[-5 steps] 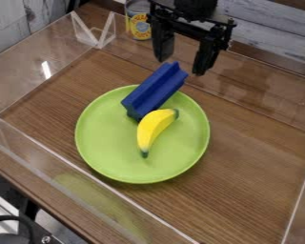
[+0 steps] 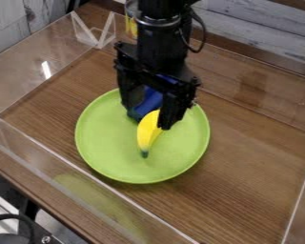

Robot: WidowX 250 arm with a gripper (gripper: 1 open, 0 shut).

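My black gripper (image 2: 150,93) hangs low over the green plate (image 2: 117,152), its fingers spread open in front of the blue block (image 2: 142,103). A yellow banana (image 2: 149,130) lies on the plate just below the fingers, its dark tip pointing toward the front. Much of the blue block is hidden behind the gripper, and whether the fingers touch it I cannot tell.
The wooden tray floor (image 2: 238,181) is clear to the right of the plate and at the left. Clear walls edge the tray at left and front. A dark cable loops at the lower left outside it.
My gripper has come down and toward the front, from the back of the tray to over the plate, now covering much of the blue block. The banana and plate have not visibly moved.
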